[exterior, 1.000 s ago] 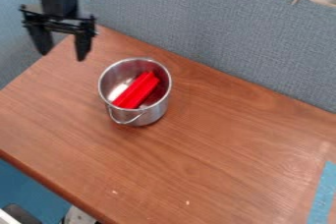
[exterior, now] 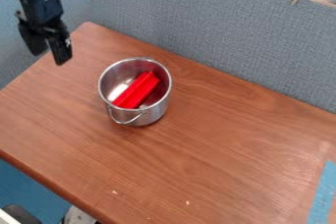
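A metal pot (exterior: 156, 115) with a wire handle stands on the wooden table (exterior: 237, 149), left of centre. Inside it lies a red object (exterior: 137, 88). My black gripper (exterior: 50, 49) is above the table's far-left corner, up and left of the pot, blurred, with its fingers open and apart from the pot.
Grey padded walls (exterior: 210, 36) run along the back and left of the table. A strip of blue tape (exterior: 321, 189) is at the right edge. The middle and right of the table are clear.
My gripper has moved left and turned, so its fingers appear closer together in the view. The pot and its contents have not moved.
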